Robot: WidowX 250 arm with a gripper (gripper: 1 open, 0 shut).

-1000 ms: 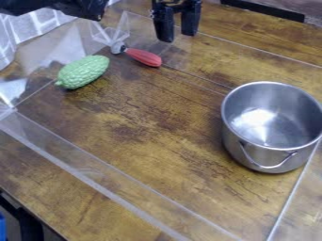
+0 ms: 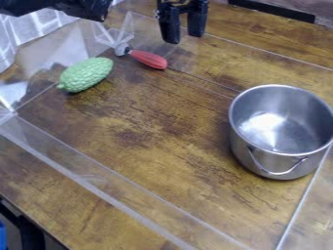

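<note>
My black gripper (image 2: pixel 182 31) is at the top centre of the camera view, above the wooden table, its two dark fingers apart with nothing visible between them. Below and left of it lies a utensil with a red handle (image 2: pixel 147 59) and a metal end. Further left is a green bumpy vegetable-like object (image 2: pixel 85 74). A steel pot (image 2: pixel 279 132) with a wire handle stands at the right, empty inside.
Clear plastic edging (image 2: pixel 104 186) runs along the left and bottom of the table (image 2: pixel 143 137). A dark ledge (image 2: pixel 286 12) borders the back right. The middle of the table is clear.
</note>
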